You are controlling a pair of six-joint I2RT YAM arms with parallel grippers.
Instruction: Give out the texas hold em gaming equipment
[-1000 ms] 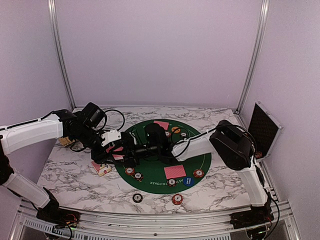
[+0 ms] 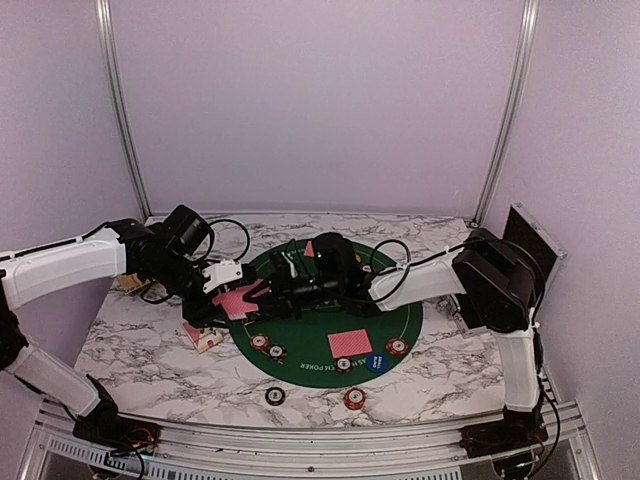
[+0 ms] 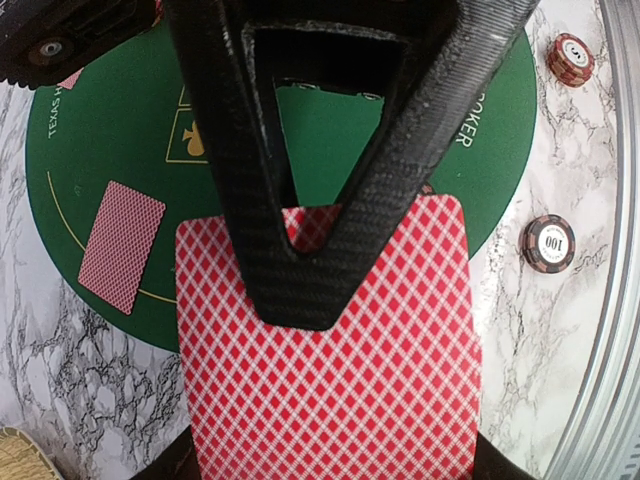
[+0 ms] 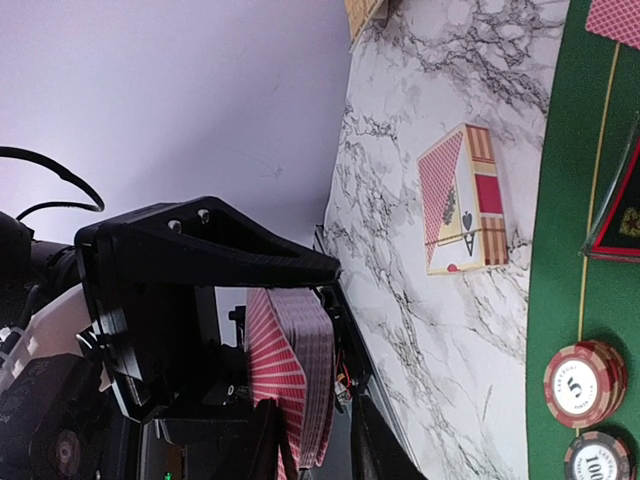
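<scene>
My left gripper is shut on a deck of red-backed cards, holding it above the left edge of the green poker mat. In the right wrist view the deck's layered edge shows, with the cards slightly spread on one side. Close beside the deck, my right gripper has its two dark fingertips parted; no card clearly shows gripped between them. Single red-backed cards lie face down on the mat, one near the front and one on the far side, partly covered by the right arm.
The card box lies on the marble table left of the mat. Chip stacks sit on the mat, among them a red stack; a black chip and a red stack stand in front of it. A blue button lies by the front card.
My right gripper has drawn back to the right from the deck, uncovering more of its red back. The right arm now hides part of the far card. The left arm has stayed put.
</scene>
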